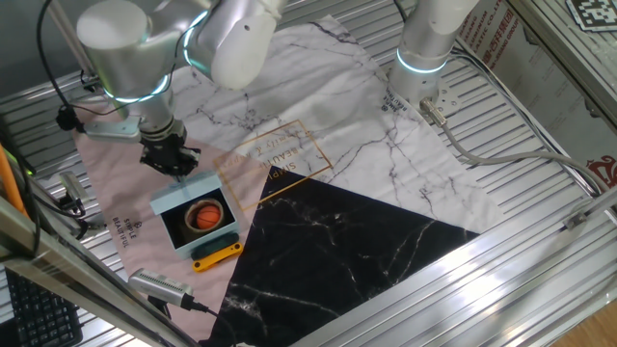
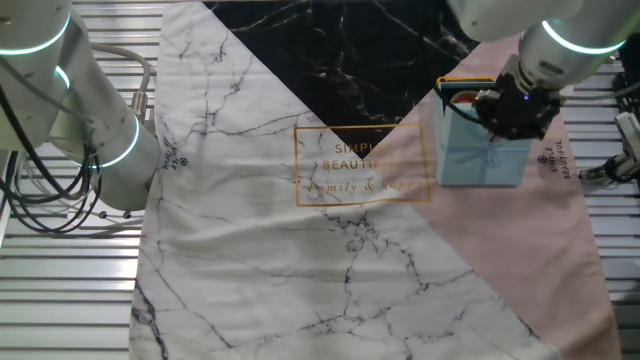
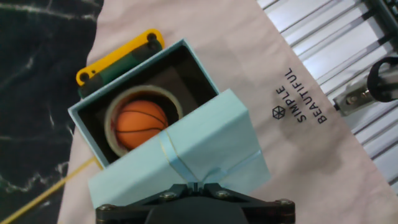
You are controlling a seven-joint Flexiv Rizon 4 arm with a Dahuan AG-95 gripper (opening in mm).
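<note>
A light blue box (image 3: pixel 94 141) stands open on the pink part of the cloth. Inside it, a small orange basketball (image 3: pixel 140 123) rests within a round ring (image 3: pixel 113 134). The blue lid (image 3: pixel 208 146), with a ribbon (image 3: pixel 177 158) across it, lies askew along one long side of the box, covering part of the opening. My gripper points down at the lid's ribbon side, its fingertips drawn together. Whether ribbon is caught between them is too small to tell. In exterior view 1 the gripper (image 1: pixel 180 175) is right at the lid (image 1: pixel 185 193).
A yellow-and-dark tool (image 1: pixel 217 257) lies against the box's far side from the lid. My own arm's base (image 1: pixel 421 77) stands across the table. A grey device (image 1: pixel 162 286) with a cable is near the front. Marbled white and black cloth areas are clear.
</note>
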